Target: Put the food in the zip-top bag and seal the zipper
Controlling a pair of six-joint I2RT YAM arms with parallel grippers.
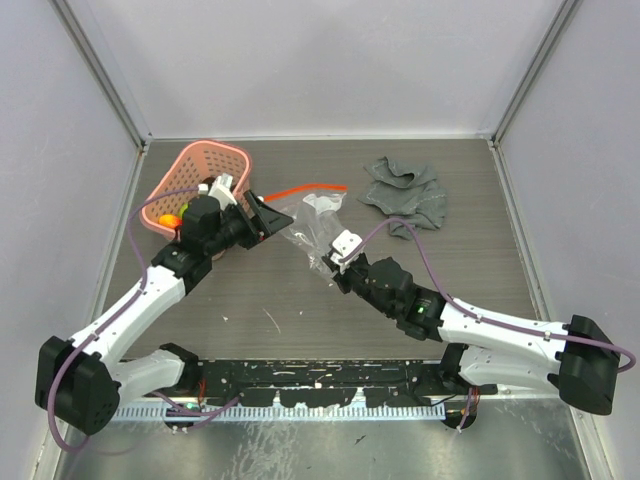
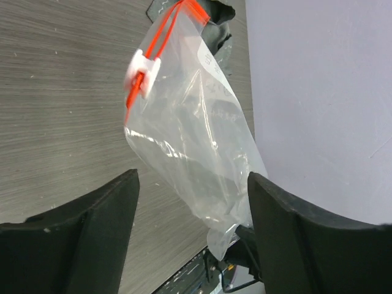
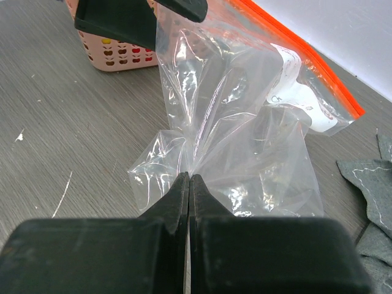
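A clear zip bag (image 1: 312,225) with an orange strip hangs in mid-table, held at its lower part by my shut right gripper. In the left wrist view the bag (image 2: 193,135) shows its white slider (image 2: 143,72) on the orange zip. My left gripper stands open beside the bag's upper end, its fingers either side of the view. The food lies in a pink basket (image 1: 205,160) at the back left, partly hidden by the left arm.
A crumpled grey cloth (image 1: 405,195) lies at the back right. White walls enclose the table. The front middle of the table is clear.
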